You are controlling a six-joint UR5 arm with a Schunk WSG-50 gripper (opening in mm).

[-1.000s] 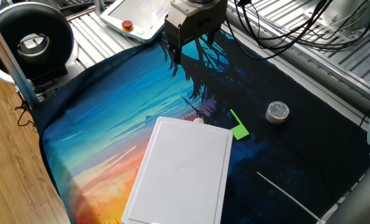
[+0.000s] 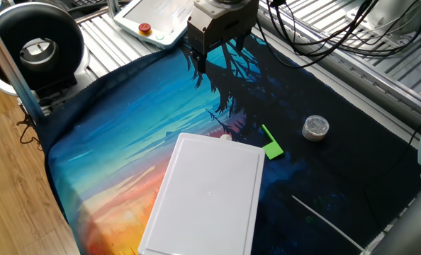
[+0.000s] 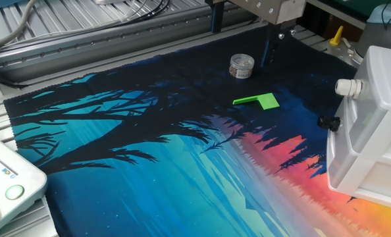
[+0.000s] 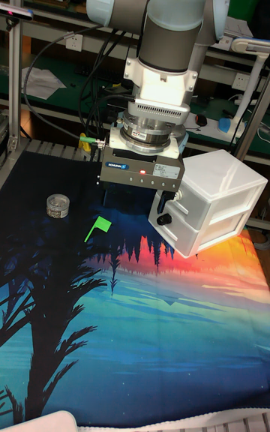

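My gripper (image 3: pixel 242 47) hangs in the air above the cloth, its two dark fingers (image 3: pixel 270 46) set wide apart with nothing between them. A small clear round jar (image 2: pixel 315 128) with a lid stands on the dark part of the cloth. Close to it lies a flat bright green piece (image 3: pixel 268 101), a square with a thin arm sticking out. The white drawer box (image 4: pixel 209 202) has translucent drawers with a white knob and a black knob (image 4: pixel 163 220) on its front. From above, in exterior view 1, its plain white top (image 2: pixel 205 195) hides the drawers.
A printed cloth (image 3: pixel 176 178) covers the table, with wide bare room in front of the drawer box. A control pendant (image 2: pixel 150 21) with a red button (image 2: pixel 145 28) rests at the cloth's edge. Black cables (image 2: pixel 317 44) loop beside the metal rail.
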